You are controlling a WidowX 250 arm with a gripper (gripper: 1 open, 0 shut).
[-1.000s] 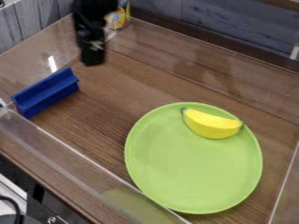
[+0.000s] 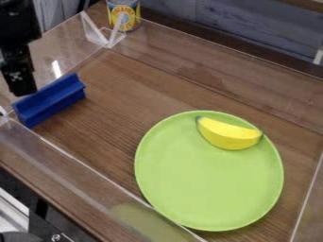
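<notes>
My gripper (image 2: 18,74) is at the far upper left, its dark fingers open above and just left of a blue block (image 2: 51,98) lying on the wooden table near the left edge. A green plate (image 2: 202,194) sits at the lower right with a yellow banana (image 2: 228,134) on its upper part. The gripper is partly cut off by the frame's edge.
A can (image 2: 123,15) with a yellow label stands at the top, by a clear plastic piece (image 2: 104,34). The middle of the wooden table (image 2: 164,71) is clear. Clear edging runs along the left and lower sides.
My gripper has moved left and down from the top middle toward the blue block. The block, plate and banana have not moved.
</notes>
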